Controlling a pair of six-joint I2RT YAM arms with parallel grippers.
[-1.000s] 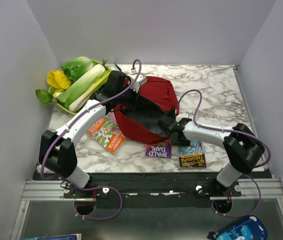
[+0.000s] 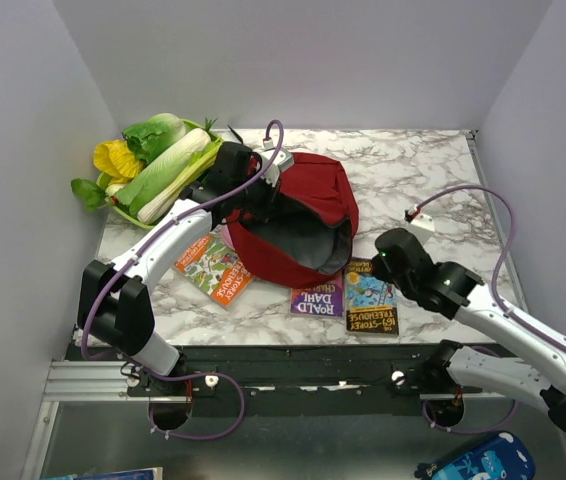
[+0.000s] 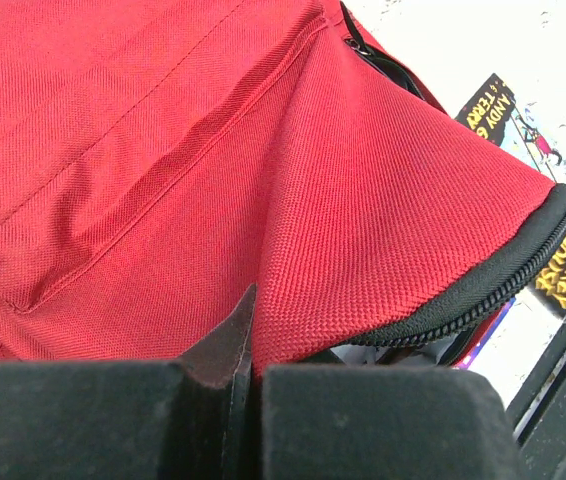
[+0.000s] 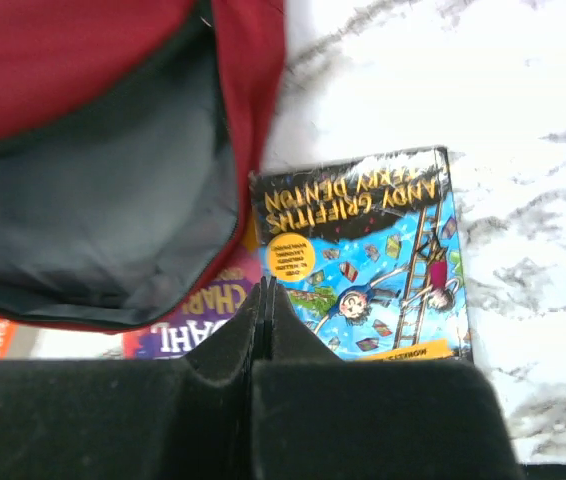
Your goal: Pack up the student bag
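Observation:
The red bag [image 2: 318,180] lies on the marble table with its grey-lined mouth gaping toward the front. My left gripper is shut on the red fabric [image 3: 363,220] at the bag's upper edge and holds it up. Right of the bag's mouth, my right gripper is shut with nothing between its fingers, above a blue and black book [image 4: 363,270]. A purple book [image 2: 318,297] lies partly under the bag's front edge. To the left, an orange and green book [image 2: 213,268] rests flat on the table.
A green bowl of vegetables [image 2: 153,165] stands at the back left. Beyond the table's front edge lie a blue patterned case [image 2: 483,462] and another book [image 2: 113,474]. The table's right side is bare marble [image 2: 423,160].
My right gripper has moved right, away from the bag's mouth. The blue and black book has shifted slightly left and back. My left arm looks unchanged, but the bag's mouth has changed shape.

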